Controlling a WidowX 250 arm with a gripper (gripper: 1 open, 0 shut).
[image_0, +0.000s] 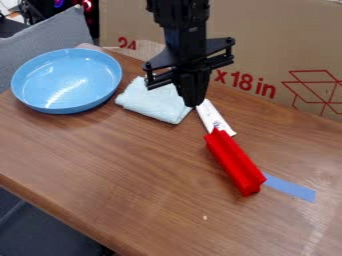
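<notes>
My black gripper (194, 92) hangs point-down above the back middle of the wooden table, over a folded pale cloth (147, 100); it looks shut, with nothing seen between its fingers. To its lower right lies a long red object (235, 163), angled toward the front, with a white strip (217, 117) extending behind it. A blue plate (63, 82) sits at the back left.
A cardboard box (274, 55) stands along the back edge. A strip of blue tape (290, 189) is on the table at the right. The front and middle of the wooden table (120, 180) are clear. A grey item (30, 45) is at the far left.
</notes>
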